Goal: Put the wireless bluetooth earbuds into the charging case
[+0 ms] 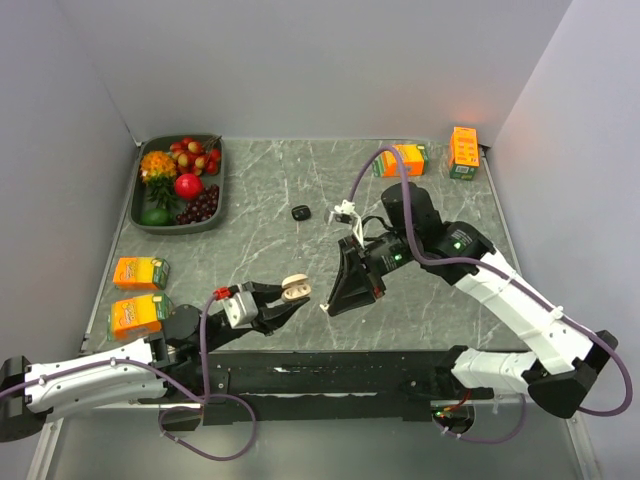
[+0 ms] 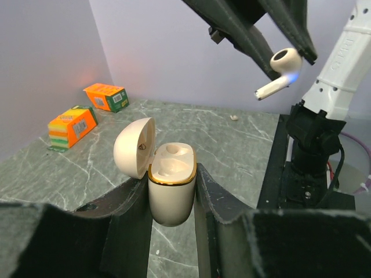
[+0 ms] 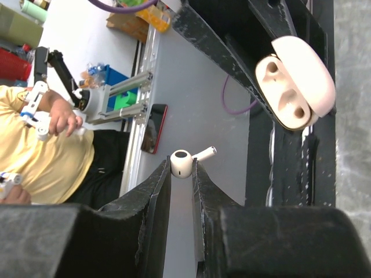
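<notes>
The open white charging case is held by my left gripper point(image 1: 281, 305), lid up and its two slots facing up; the right wrist view shows it at upper right point(image 3: 284, 92). My right gripper point(image 1: 335, 306) is shut on a white earbud point(image 3: 181, 164), stem sticking out to the side. In the left wrist view the earbud point(image 2: 282, 69) hangs above and to the right of the case, apart from it. The top view shows the two grippers close together over the front of the marble table.
A fruit tray point(image 1: 180, 227) sits at back left, a small black object point(image 1: 301, 213) mid-table. Orange boxes stand at left point(image 1: 140, 273) and at back right point(image 1: 463, 152). The table's front edge point(image 1: 330, 360) runs below the grippers.
</notes>
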